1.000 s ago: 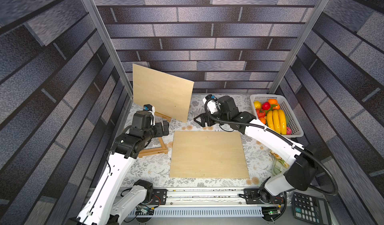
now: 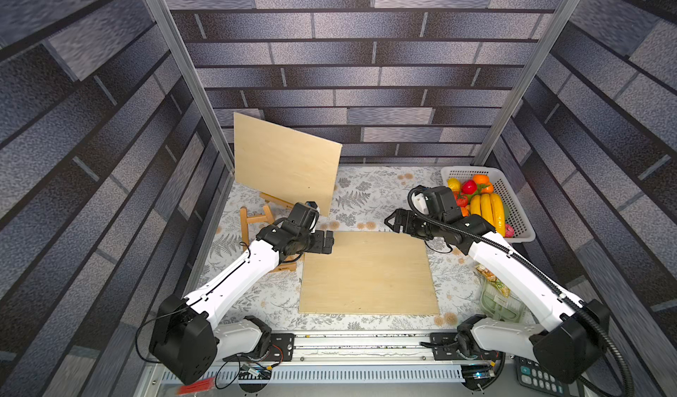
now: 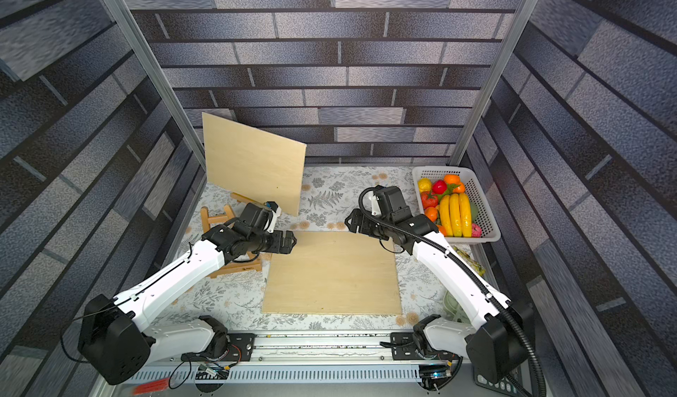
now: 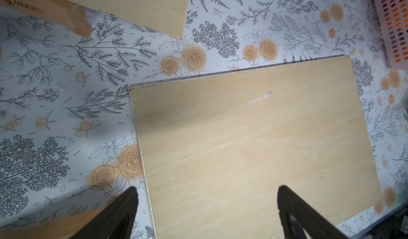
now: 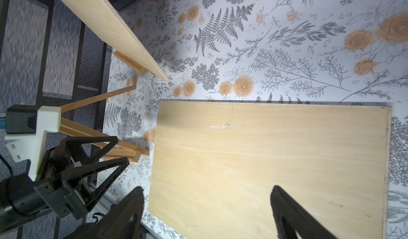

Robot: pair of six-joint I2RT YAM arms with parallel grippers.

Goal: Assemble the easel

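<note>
A plywood board (image 2: 366,273) lies flat at the front middle of the table. A second board (image 2: 285,157) stands tilted at the back left on a wooden support. Another wooden easel frame (image 3: 211,217) is at the left, partly behind my left arm. My left gripper hangs over the flat board's left side, open, nothing between its fingers. My right gripper is above the board toward its back right, fingers apart with nothing between them.
A white basket (image 2: 518,206) of fruit and vegetables sits at the back right. Smaller items lie at the right edge, partly hidden by the right arm. The back middle of the table is clear.
My left gripper has moved right and forward, over the flat board. My right gripper has moved right toward the basket. The boards have stayed put.
</note>
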